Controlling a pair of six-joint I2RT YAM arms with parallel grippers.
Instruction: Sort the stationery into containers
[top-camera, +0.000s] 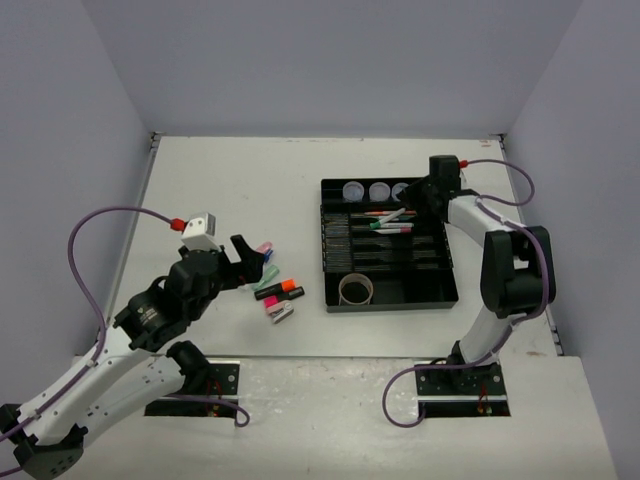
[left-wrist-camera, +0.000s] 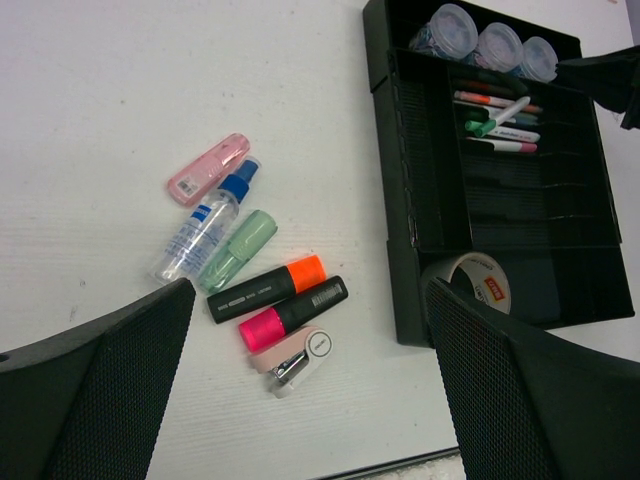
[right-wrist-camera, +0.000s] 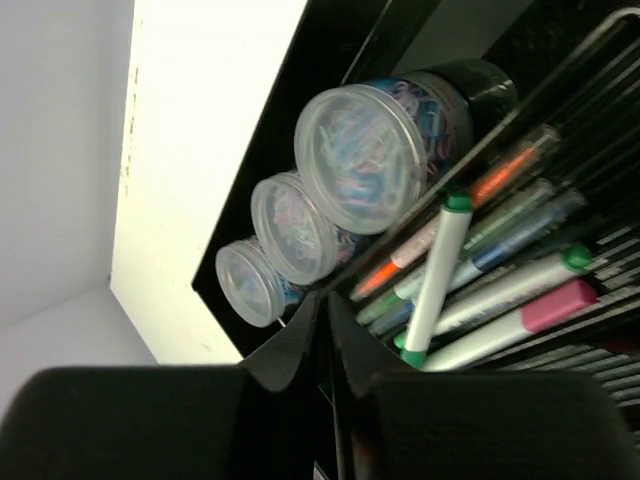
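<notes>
On the table left of the black organizer (left-wrist-camera: 405, 290) lie a pink item (left-wrist-camera: 209, 170), a spray bottle (left-wrist-camera: 207, 225) with a blue top, a green highlighter (left-wrist-camera: 237, 250), an orange-capped highlighter (left-wrist-camera: 267, 287), a pink-capped one (left-wrist-camera: 293, 313) and a stapler (left-wrist-camera: 295, 360). Above their left side hangs my left gripper (top-camera: 251, 259), wide open and empty. At the organizer's back row, by the rightmost clip jar (top-camera: 400, 191), is my right gripper, its fingers together with nothing seen between them. One green-capped marker (right-wrist-camera: 438, 275) rests slantwise across the other pens.
Three lidded jars stand in the back compartment. A tape roll (top-camera: 355, 289) sits in the front one, whose right part is empty. The table's back left is clear.
</notes>
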